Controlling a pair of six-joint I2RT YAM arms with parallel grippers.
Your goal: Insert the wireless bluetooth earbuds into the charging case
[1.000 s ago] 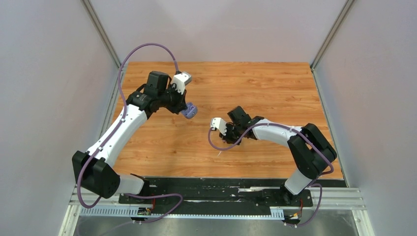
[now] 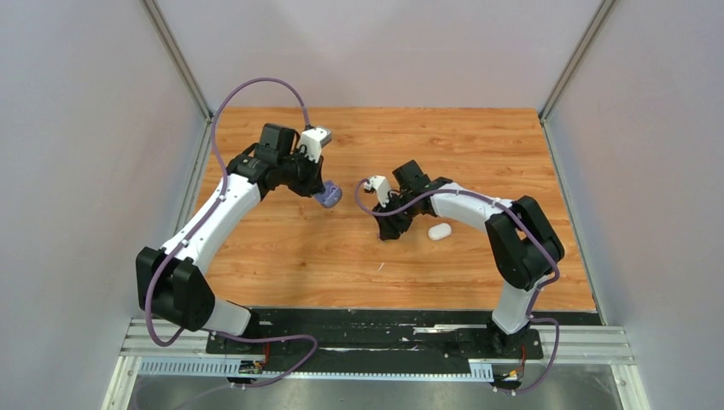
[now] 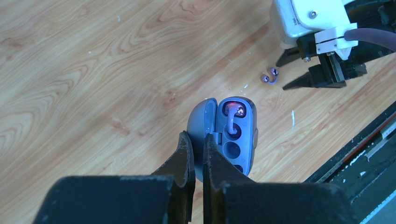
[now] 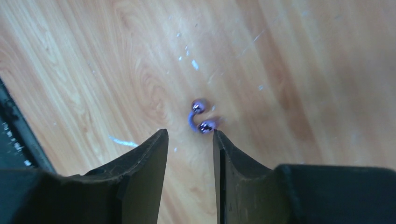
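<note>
A blue-violet charging case (image 3: 250,133) has its lid raised, and my left gripper is shut on that lid. One purple earbud (image 3: 231,122) sits across the case's upper hollows, while a round lower hollow is empty. In the top view the case (image 2: 330,198) faces the right arm. The other earbud (image 4: 191,120), a small C-shaped clip with two shiny ends, lies on the wood. My right gripper stands open with nothing held, and in the left wrist view this earbud (image 3: 273,81) is just beyond its fingertips (image 3: 292,85).
A white rounded object (image 2: 440,231) rests on the table to the right of the right gripper. White marks (image 4: 123,141) show on the wood near the loose earbud. The back of the table (image 2: 410,128) is clear.
Over the last second the right arm moved left and farther toward the back, uncovering the white object. The left arm, with the case, has shifted only slightly.
</note>
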